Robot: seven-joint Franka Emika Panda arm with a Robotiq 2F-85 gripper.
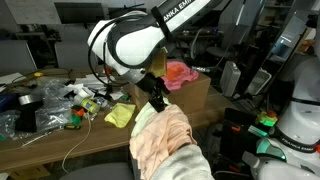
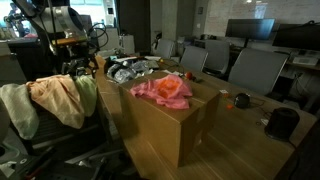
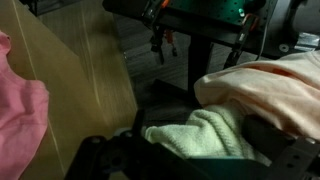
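Note:
Several cloths hang over a support in front of the table: a peach towel [image 1: 160, 138], a green one [image 2: 84, 97] and a white one [image 1: 183, 165] in the foreground. Directly over the top of the peach and green towels is my gripper [image 1: 157, 102], pointing down. In the wrist view, the green towel [image 3: 205, 135] and the peach towel [image 3: 265, 95] lie at the fingers, and the dark fingers [image 3: 125, 155] stand apart. Whether any fabric is between them is hard to make out. In exterior view 2 the gripper [image 2: 80, 72] is small and dark above the towels.
A cardboard box [image 2: 190, 120] carries a pink cloth [image 2: 165, 92] with an orange item. A yellow cloth [image 1: 120, 115], cables and bagged items crowd the table [image 1: 60, 145]. Dark floor lies between box and towels in the wrist view.

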